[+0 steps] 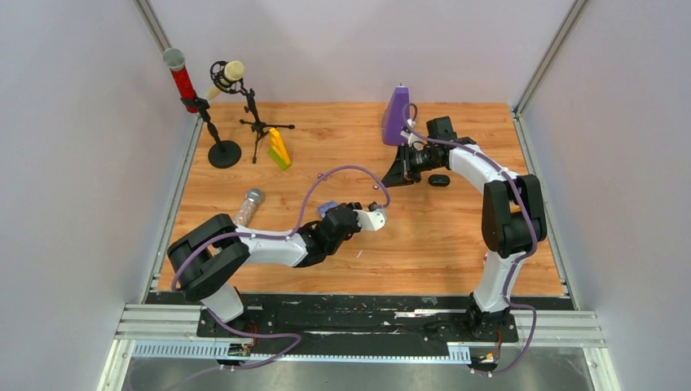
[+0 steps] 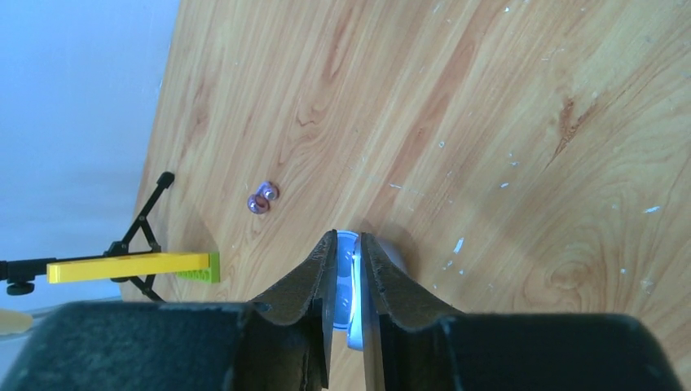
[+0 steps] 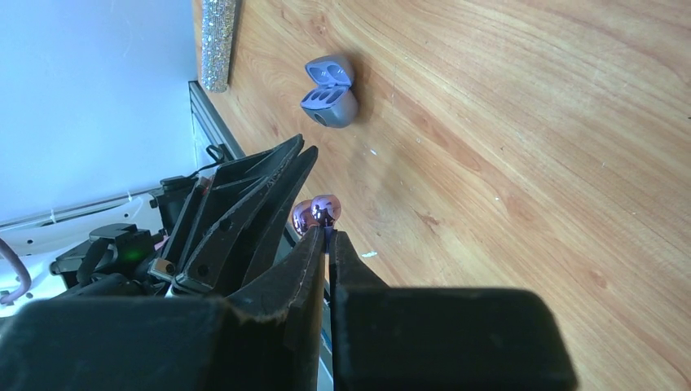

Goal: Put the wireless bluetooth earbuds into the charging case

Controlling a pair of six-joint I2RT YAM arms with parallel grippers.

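The blue-grey charging case, lid raised, rests on the table; in the left wrist view it (image 2: pixel 344 297) lies beyond my left gripper's fingertips. My left gripper has its fingers close together with a narrow gap; whether it holds anything cannot be told. My right gripper is shut on a shiny purple earbud (image 3: pixel 326 208); a second pink shape shows just behind it. A small purple clip-shaped earbud also lies on the table, left of the case in the left wrist view.
A glittery microphone (image 1: pixel 247 208) lies left of the case. Two microphone stands (image 1: pixel 224 153), a yellow-green object (image 1: pixel 279 147) and a purple object (image 1: pixel 393 114) stand at the back. A black oval object (image 1: pixel 438 180) lies by the right arm. The front right table has small objects on it, partly hidden by the right arm.
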